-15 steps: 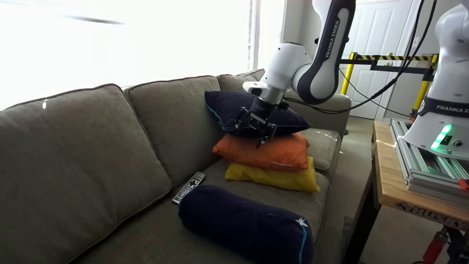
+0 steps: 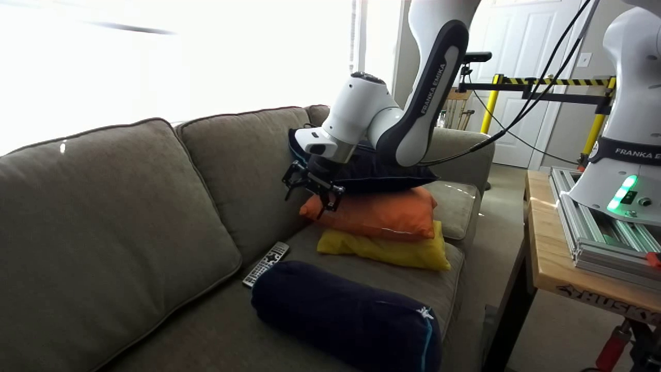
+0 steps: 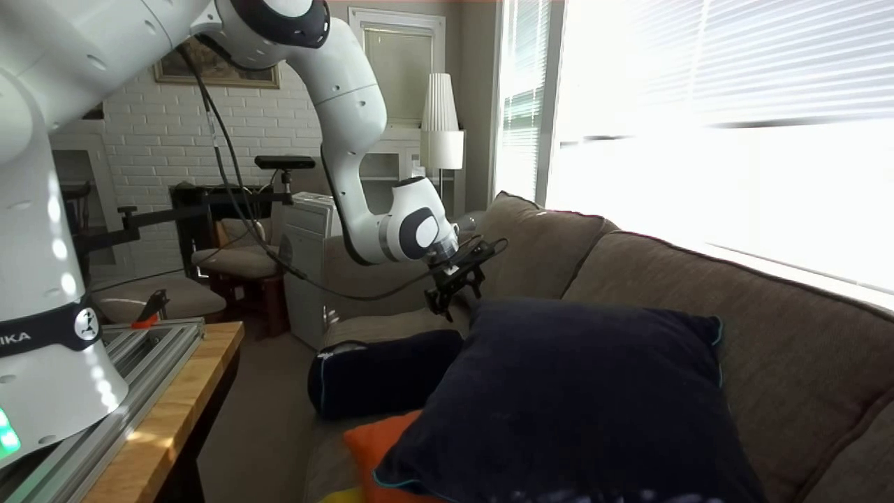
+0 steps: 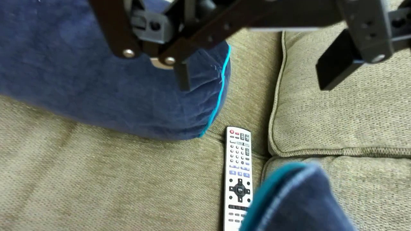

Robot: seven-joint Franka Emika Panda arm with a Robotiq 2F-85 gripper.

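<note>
My gripper (image 2: 303, 205) stands open above the sofa seat, with nothing between its fingers. Below it, in exterior view 1, a silver remote (image 2: 266, 264) lies on the seat close to the backrest. The wrist view shows the remote (image 4: 238, 181) face up, its lower end cut off by the frame edge and partly covered by a blurred blue cushion corner (image 4: 304, 202). A dark blue bolster (image 2: 347, 313) rests beside the remote, nearer the seat's front. In exterior view 2 the gripper (image 3: 461, 309) hangs beyond the big navy cushion (image 3: 578, 394); the remote is hidden there.
The navy cushion tops a stack with an orange pillow (image 2: 378, 214) and a yellow pillow (image 2: 387, 248). Backrest cushions (image 2: 111, 229) rise along one side. A wooden table (image 2: 557, 266) carries the arm's base. Bare seat shows around the remote.
My arm has swung left in exterior view 1, from in front of the cushion stack toward the backrest and nearer the remote. Cushions and remote lie as before.
</note>
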